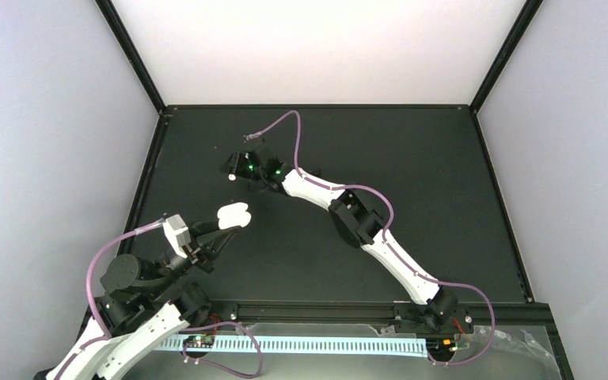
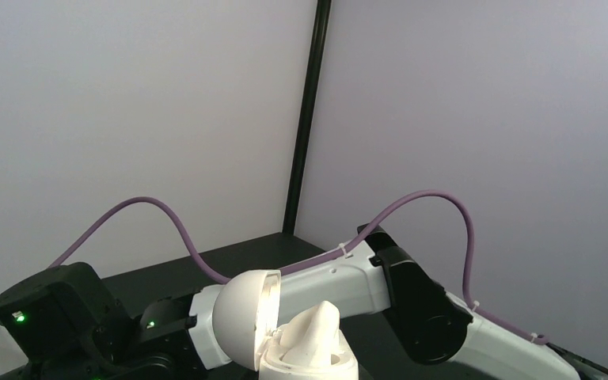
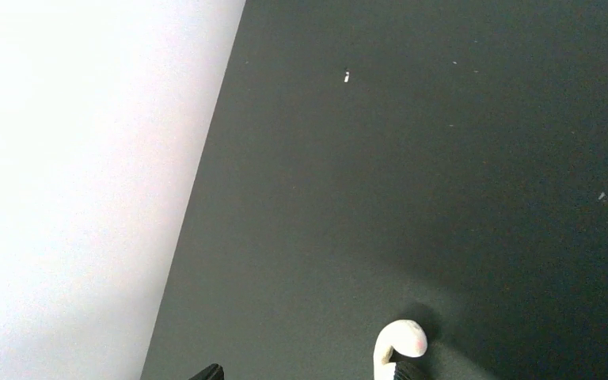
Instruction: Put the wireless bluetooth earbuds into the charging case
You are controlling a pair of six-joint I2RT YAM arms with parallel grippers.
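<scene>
Held off the table at the left is the white charging case (image 1: 233, 215), with my left gripper (image 1: 223, 229) shut on it. The left wrist view shows its rounded lid (image 2: 241, 318) swung open and one earbud (image 2: 313, 339) seated in the body; a slot beside that bud looks empty. A loose white earbud (image 3: 403, 336) lies on the dark table, its stem running off the bottom of the right wrist view. Around it my right gripper stands part open, one fingertip (image 3: 406, 370) overlapping the bud's stem side. Whether they touch is unclear.
The dark table (image 1: 412, 158) is largely clear in the middle and on the right. A pale wall (image 3: 87, 158) rises along its left side. Tiny white specks dot the surface near the loose earbud.
</scene>
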